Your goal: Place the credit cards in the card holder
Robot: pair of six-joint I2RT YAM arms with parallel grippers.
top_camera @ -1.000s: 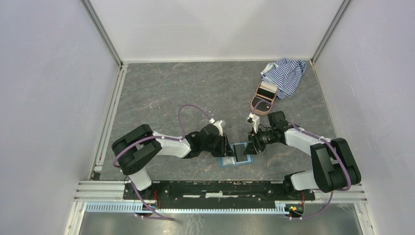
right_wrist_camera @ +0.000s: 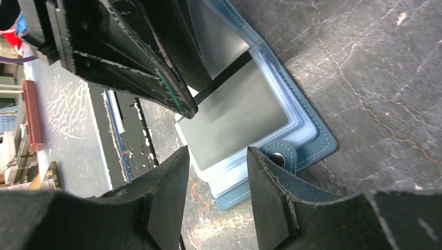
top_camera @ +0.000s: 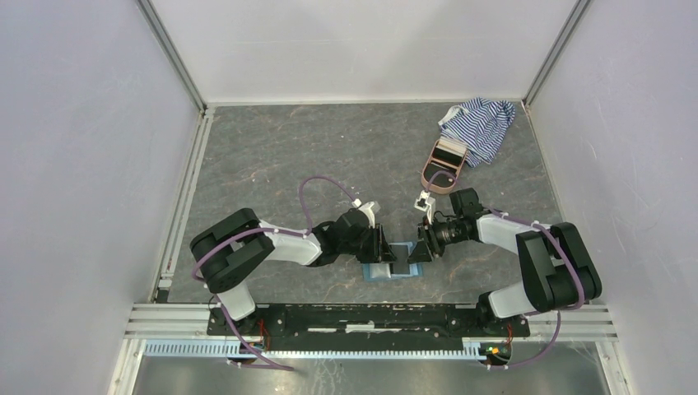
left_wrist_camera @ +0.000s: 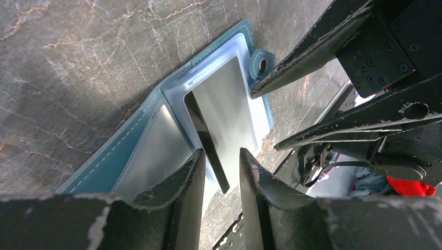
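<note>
The blue card holder [top_camera: 393,277] lies opened out on the table near its front edge. A grey card with a black stripe [right_wrist_camera: 238,112] lies on its right half, over the whitish pocket; how deep it sits in the pocket I cannot tell. Above the card's striped side, my left gripper is part open, fingertips apart, with nothing clearly gripped. My right gripper stands open at the holder's right edge, its right finger close by the snap tab [right_wrist_camera: 279,156]. The holder's left half [left_wrist_camera: 156,146] shows a clear pocket.
Farther back on the right stands a pinkish case [top_camera: 437,186] with light and dark cards in it. A striped cloth [top_camera: 481,127] lies behind it. Both arms' fingers are close together over the holder; the table's left and middle are clear.
The blue holder has shifted slightly left with the card on it. My right gripper has moved a little toward the front and left; the left arm has hardly moved.
</note>
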